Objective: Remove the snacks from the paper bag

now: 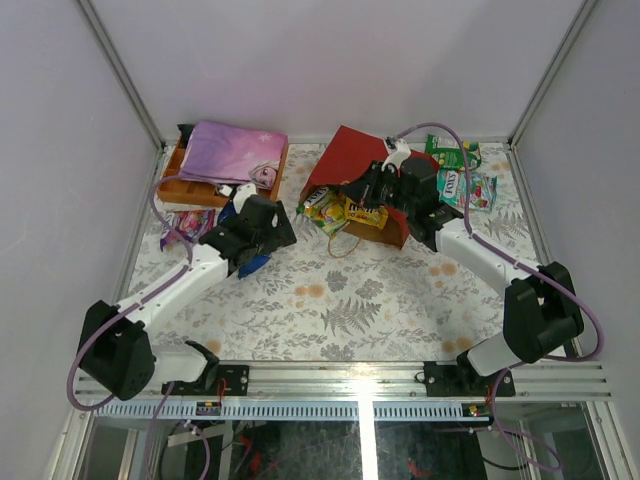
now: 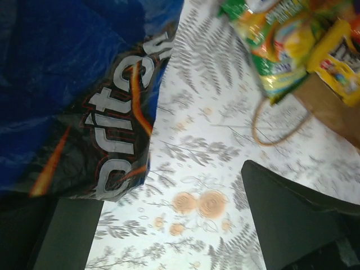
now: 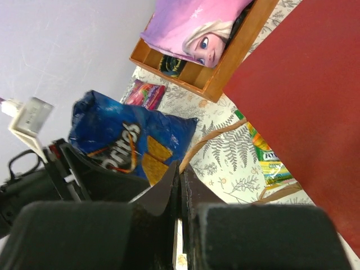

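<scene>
The red paper bag point(image 1: 352, 155) lies on its side, its mouth toward the front. A green-yellow snack pack point(image 1: 325, 211) and a yellow M&M's pack point(image 1: 366, 214) show at that mouth. My right gripper is shut on the bag's thin twisted handle point(image 3: 211, 135), over the bag. On the left lies a blue Doritos bag point(image 3: 132, 135), partly under the left arm in the top view. My left gripper is open above the table, nothing between its fingers, between the Doritos and the paper bag; the Doritos fills its view's left side.
Green packs point(image 1: 453, 152) and a light green pack point(image 1: 468, 190) lie at the back right. A wooden tray point(image 1: 195, 193) with a pink cloth point(image 1: 233, 152) stands at the back left, a purple-red pack point(image 1: 190, 226) in front of it. The middle front of the table is clear.
</scene>
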